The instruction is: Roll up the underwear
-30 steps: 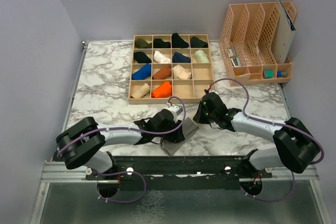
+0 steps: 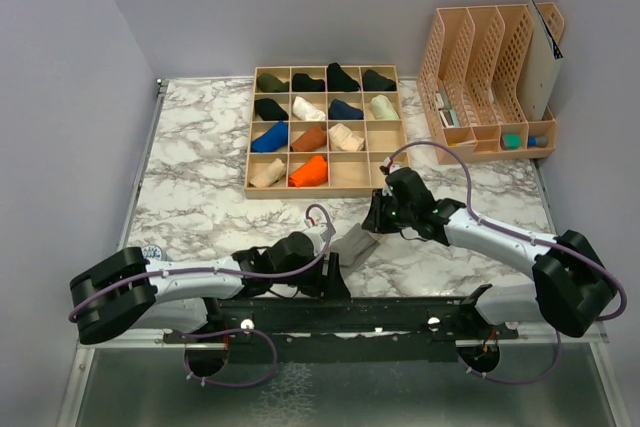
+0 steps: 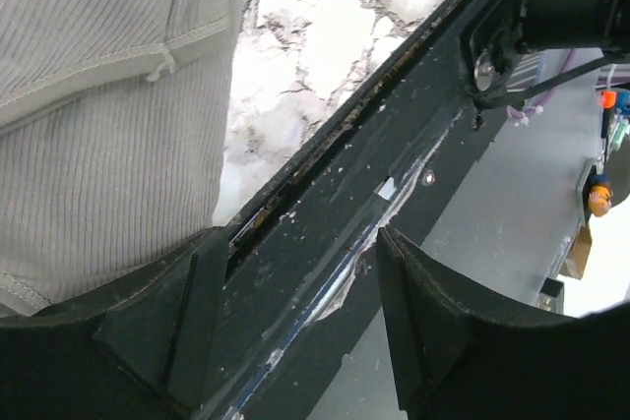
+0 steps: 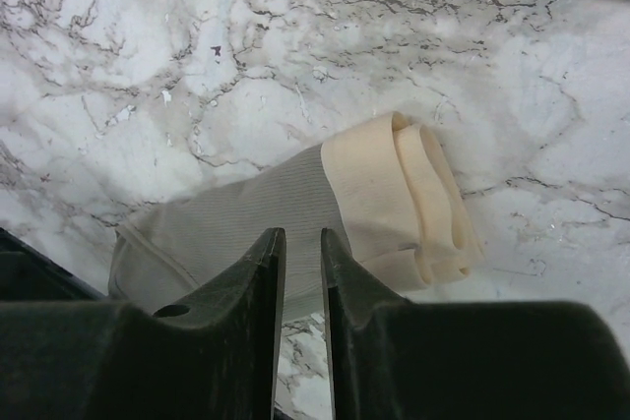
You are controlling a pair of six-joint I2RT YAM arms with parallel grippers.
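The grey underwear point(image 4: 266, 213) lies folded into a narrow strip on the marble table, its beige waistband point(image 4: 379, 189) at one end. My left gripper point(image 2: 335, 295) is at the near end, by the table's front edge. In the left wrist view its fingers point(image 3: 187, 302) stand apart; one touches or nearly touches the cloth's edge, and none shows between them. Near the waistband end is my right gripper, its fingertips slightly apart over the cloth, with nothing seen gripped. Much of the underwear is hidden under both arms in the top view.
A divided wooden box point(image 2: 325, 190) of rolled clothes stands behind the underwear, with a few empty compartments at its right. A taller wooden organizer point(image 2: 490, 155) is at the back right. Bare marble lies on both sides.
My left gripper has shifted toward the table's front edge, to the underwear's near end. The right gripper has moved only slightly. The cloth looks to be in about the same place.
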